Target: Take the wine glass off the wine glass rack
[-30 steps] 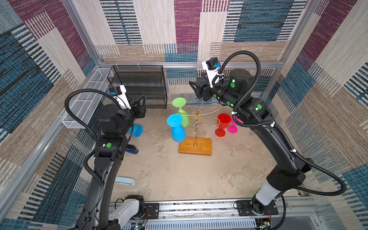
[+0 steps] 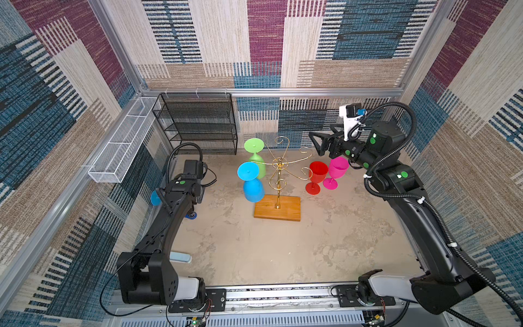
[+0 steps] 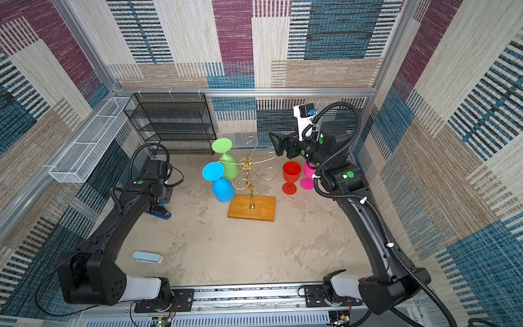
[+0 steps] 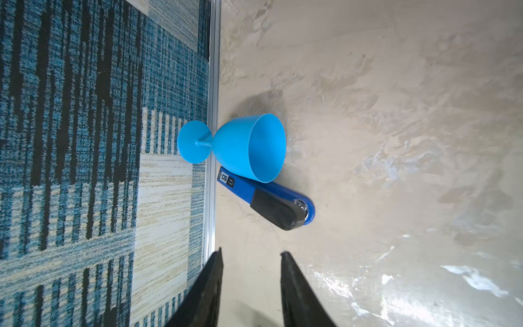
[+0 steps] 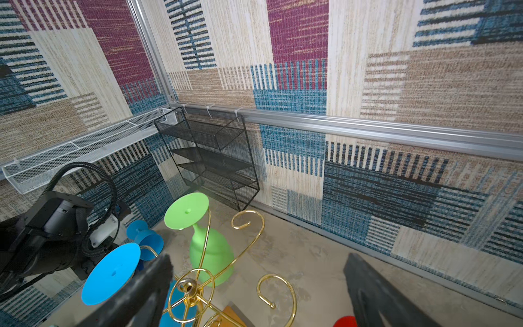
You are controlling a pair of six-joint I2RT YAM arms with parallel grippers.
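Note:
The gold rack [image 2: 277, 163] on its wooden base [image 2: 277, 214] holds a blue glass [image 2: 253, 189] and a green glass [image 2: 257, 166], both upside down. My left gripper points down near the left wall, open and empty, above a floor patch beside a lying blue glass [image 4: 234, 144] and a blue-and-black tool [image 4: 272, 207]. My right gripper [image 2: 321, 140] hangs open and empty above the rack's right side.
A red glass [image 2: 317, 174] and a pink glass [image 2: 336, 169] stand right of the rack. A wire shelf [image 2: 196, 125] and white basket [image 2: 119, 144] line the back and left. The front floor is mostly clear.
The left arm has swung its gripper down toward the floor by the left wall. The right arm has moved rightward, away from the rack's centre, and slightly down.

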